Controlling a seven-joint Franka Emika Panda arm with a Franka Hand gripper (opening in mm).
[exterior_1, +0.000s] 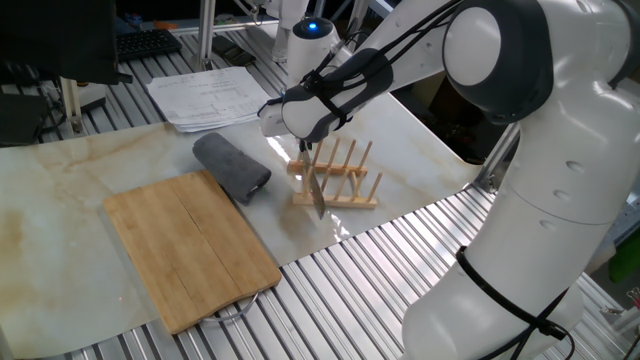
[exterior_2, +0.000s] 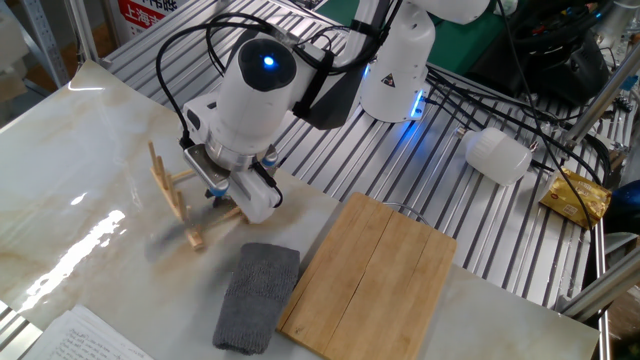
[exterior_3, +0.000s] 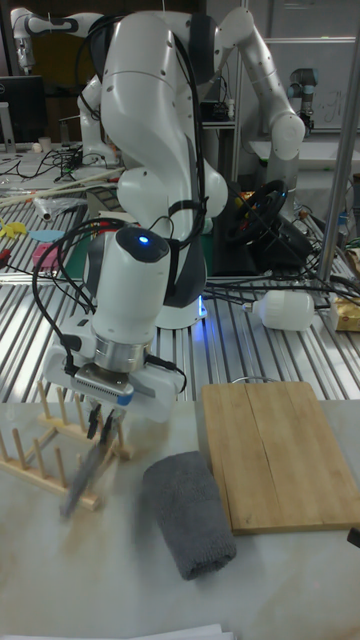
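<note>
A knife with a grey blade (exterior_1: 316, 194) slants down from under my gripper (exterior_3: 101, 422), beside and partly over a wooden peg rack. Its dark upper end is close to the dark fingers (exterior_3: 94, 418) in exterior view 3. How firmly the fingers close on it cannot be made out. The blade looks blurred there, with its lower end near the rack's front rail. The wooden rack (exterior_1: 335, 201) has two rails with upright pegs and stands on the marbled tabletop. In exterior view 2 the hand hides the knife and much of the rack (exterior_2: 195, 239).
A rolled grey towel (exterior_1: 232, 167) lies near the rack, with a wooden cutting board (exterior_1: 190, 245) beside the towel. Papers (exterior_1: 208, 98) lie at the far edge. The marbled tabletop (exterior_1: 60, 230) is clear left of the board in exterior view 1.
</note>
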